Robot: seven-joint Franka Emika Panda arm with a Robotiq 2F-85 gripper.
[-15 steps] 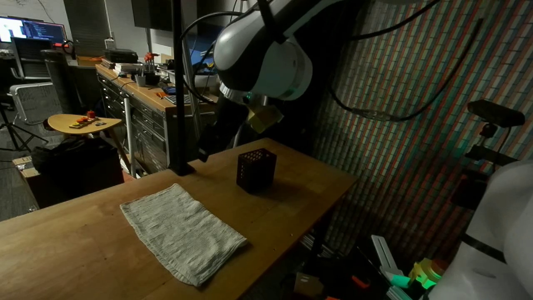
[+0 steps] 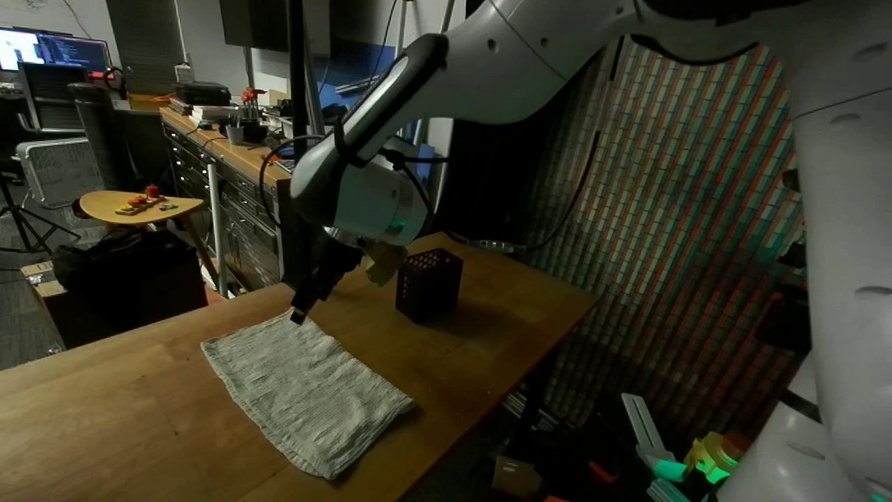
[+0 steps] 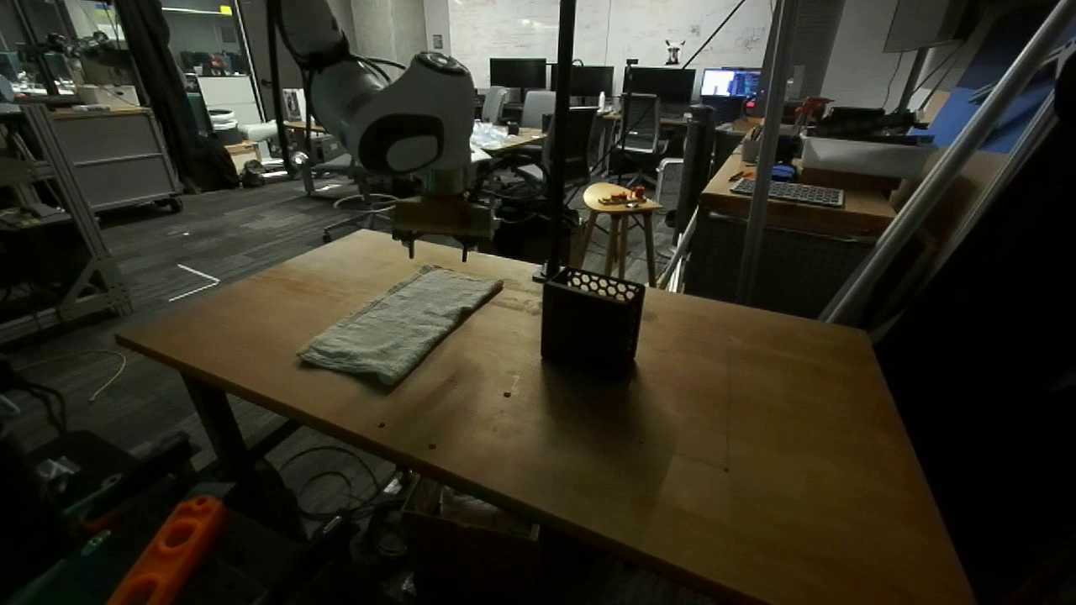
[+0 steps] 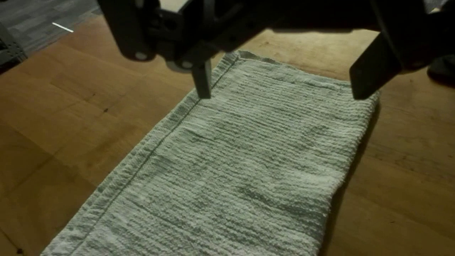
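A pale grey-green cloth [image 2: 305, 393] lies flat on the wooden table, looking folded, its long side running obliquely in exterior view 2 [image 3: 403, 323]. Over the cloth's far short end hangs my gripper, its fingers wide apart. In the wrist view one fingertip [image 4: 202, 81] appears by the cloth's left hemmed edge and the other fingertip [image 4: 371, 72] near its right corner. Nothing is between them. Exterior view 2 shows both fingers above the cloth's back end, with a gap to the table.
A black perforated bin [image 3: 591, 321] stands upright on the table to the side of the cloth. Behind it rises a dark vertical pole [image 3: 561, 141] at the table's back edge. Bare tabletop [image 3: 767, 423] spreads beyond the bin.
In exterior view 1 my arm has come down and to the left, bringing the gripper from above the table's back edge to the cloth's far end. Cloth and bin have stayed put.
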